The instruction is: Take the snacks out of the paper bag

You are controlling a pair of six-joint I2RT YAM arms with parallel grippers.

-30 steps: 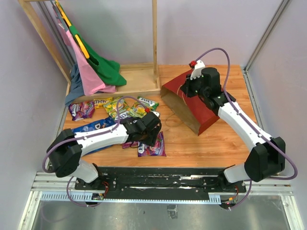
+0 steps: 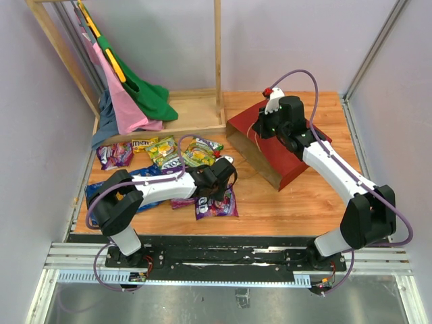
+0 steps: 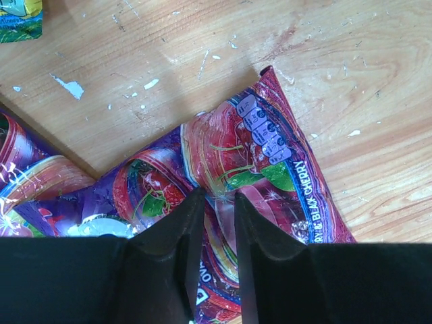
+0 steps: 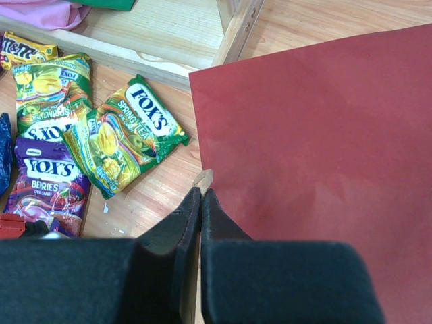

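Observation:
The red paper bag [image 2: 283,162] lies on its side at the right, with my right gripper [image 2: 260,127] at its upper edge, shut; a small tan sliver shows at its tips [image 4: 201,190]. My left gripper is low over purple snack packets [image 3: 270,169], fingers slightly apart on the wrapper; whether it grips is unclear. Green Fox's packets [image 4: 128,135] and a purple Berries packet [image 4: 47,175] lie left of the bag, beside a yellow M&M's pack [image 4: 23,52].
A wooden frame [image 2: 192,115] with hanging cloths [image 2: 125,101] stands at the back left. The table [image 2: 283,209] is bare in front of the bag.
My left arm has moved a little right over the front purple packet, which has shifted slightly right. The right arm and bag are nearly still.

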